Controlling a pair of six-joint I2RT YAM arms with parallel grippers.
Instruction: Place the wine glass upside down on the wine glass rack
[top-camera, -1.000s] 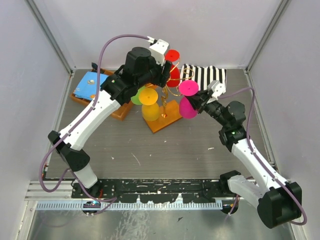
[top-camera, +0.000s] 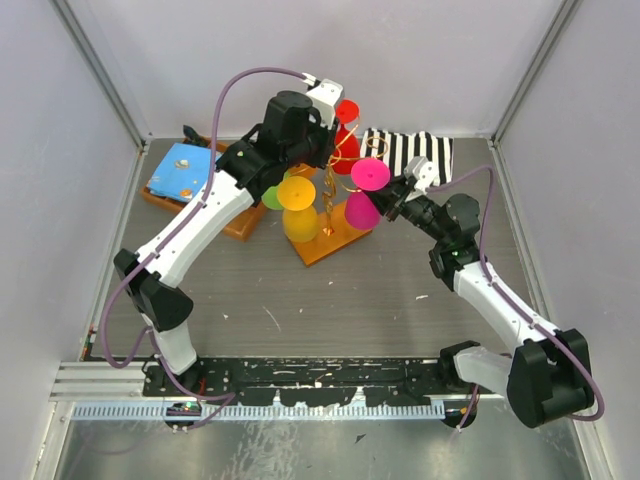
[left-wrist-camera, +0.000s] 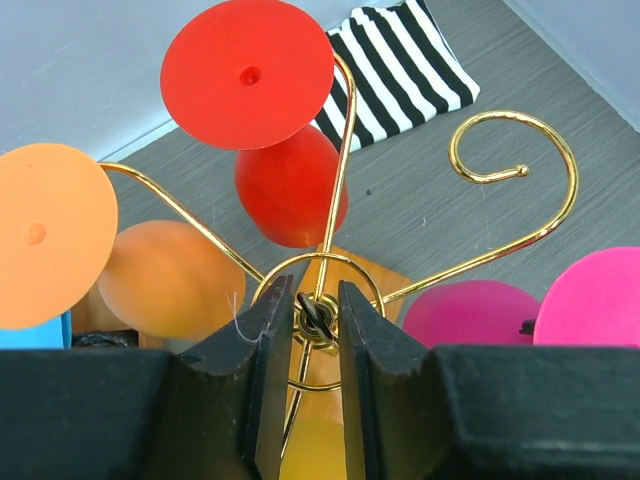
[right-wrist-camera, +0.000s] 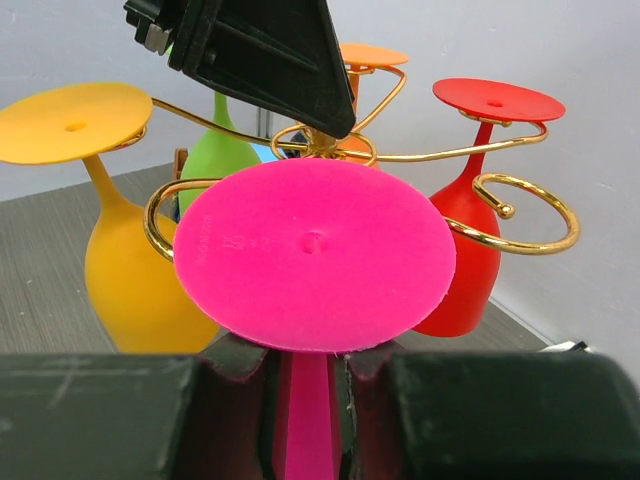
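Note:
A pink wine glass (top-camera: 370, 174) hangs upside down, base up, at the right side of the gold rack (top-camera: 329, 190). My right gripper is shut on its stem, just under the pink base. A gold loop (right-wrist-camera: 160, 222) curls out at the left of that base. The base covers the rest of it, so I cannot tell whether the stem sits inside. Over the rack's centre is my left gripper, its fingers part open around the gold middle. In the right wrist view, a black left finger (right-wrist-camera: 270, 60) touches or nearly touches that centre.
Yellow (top-camera: 297, 195), orange (left-wrist-camera: 170, 280), red (right-wrist-camera: 498, 105) and green (right-wrist-camera: 218, 150) glasses hang upside down around the rack. One gold hook (left-wrist-camera: 565, 180) is empty. A striped cloth (top-camera: 408, 150) and a wooden tray (top-camera: 235, 222) lie behind; the front tabletop is clear.
The pink glass and right arm have shifted slightly left, closer to the rack's middle. My left arm has moved a little to the right, its gripper staying over the rack's centre.

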